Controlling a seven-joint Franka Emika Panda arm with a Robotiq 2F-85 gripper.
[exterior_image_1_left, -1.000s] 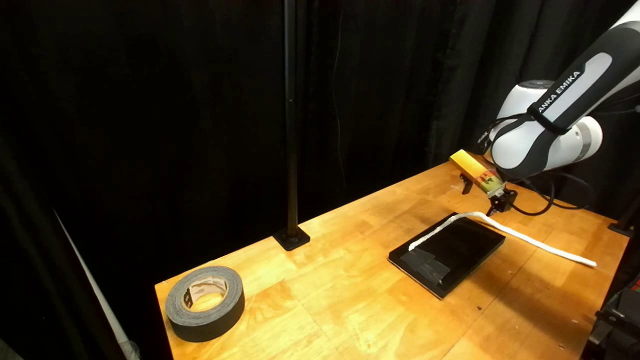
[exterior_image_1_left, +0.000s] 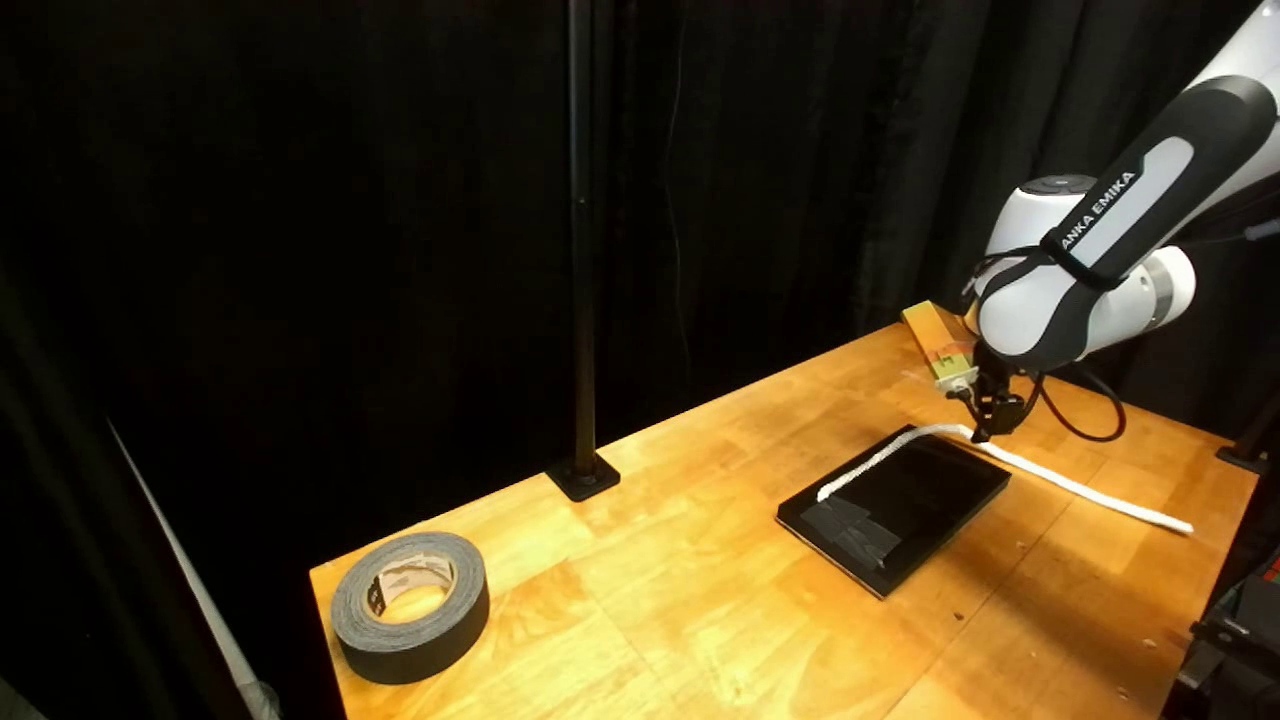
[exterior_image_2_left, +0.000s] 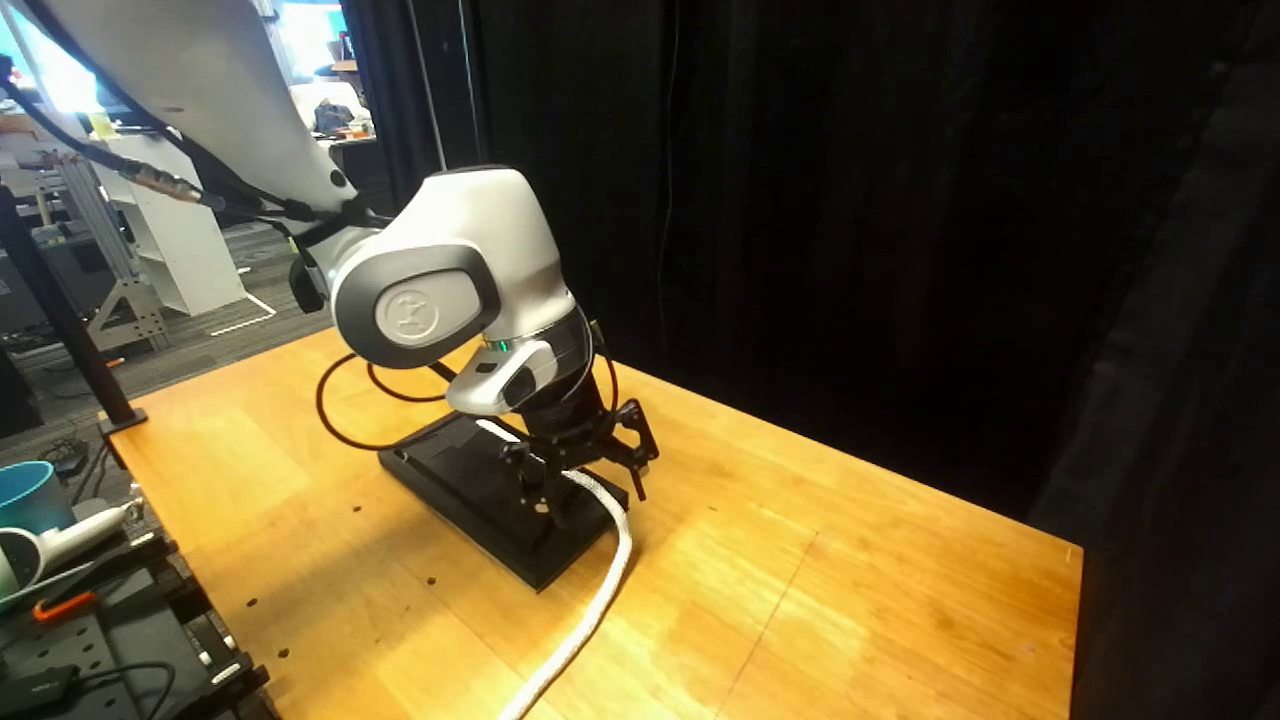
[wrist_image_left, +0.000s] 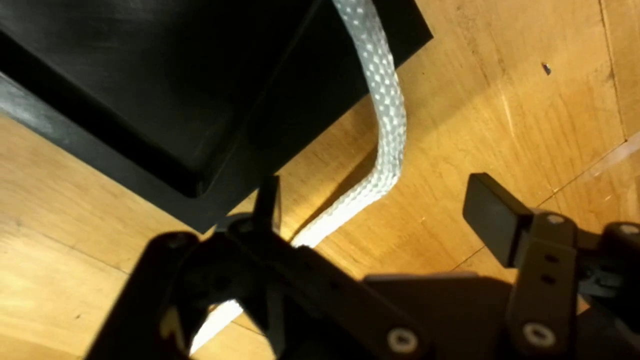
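A white braided rope (wrist_image_left: 387, 126) runs across one end of a black rectangular tray (wrist_image_left: 150, 72) and bends just past its edge, over the wood. In exterior view 1 the rope (exterior_image_1_left: 1068, 482) trails right over the table, while its other end lies above the tape patch on the tray (exterior_image_1_left: 948, 486). My gripper is part open, its fingers to either side of the rope's bend. Nothing is clamped between them. The left finger (wrist_image_left: 268, 201) hangs close to the tray's corner; the right one is over bare wood. Whether either touches the table, I cannot tell.
A roll of grey tape (exterior_image_1_left: 410, 606) sits at the table's far left corner in exterior view 1. A black post (exterior_image_1_left: 584, 360) rises at the back edge. The table's middle is clear. A loose cable (exterior_image_2_left: 342, 420) loops beside the wrist.
The arm has shifted slightly left and lower in exterior view 1, and the yellow-cased part at the wrist has turned steeper. Rope, tray and tape roll look unmoved.
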